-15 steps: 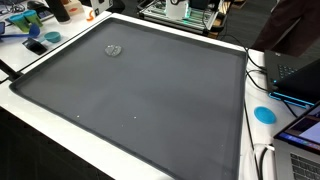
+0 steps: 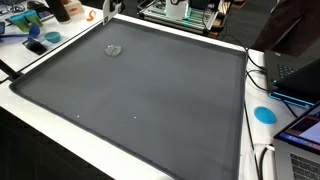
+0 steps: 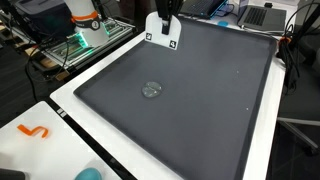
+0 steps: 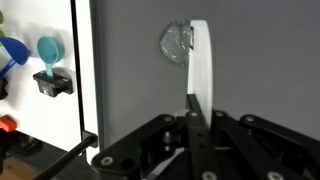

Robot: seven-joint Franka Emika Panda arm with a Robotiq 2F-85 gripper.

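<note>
My gripper is shut on a thin white piece (image 4: pixel 201 65), seen nearly edge-on in the wrist view and reaching up between the fingers. From the other side, exterior view 2 shows this white piece (image 3: pixel 154 30) as a flat panel with small dark marks near its lower corners, upright near the far edge of the grey board (image 3: pixel 200 110). A clear, roundish object (image 3: pixel 152 89) lies on the board. In the wrist view that clear object (image 4: pixel 175 42) is partly covered by the white piece.
A teal scoop-like item (image 4: pixel 50 50) and a black clip (image 4: pixel 54 84) lie on the white table beside the board. A blue disc (image 2: pixel 265 115) and laptops (image 2: pixel 300 150) stand on the opposite side. Most of the board is bare.
The white piece now shows at the top left of exterior view 1, where it did not show about a second ago. The clear object has stayed put.
</note>
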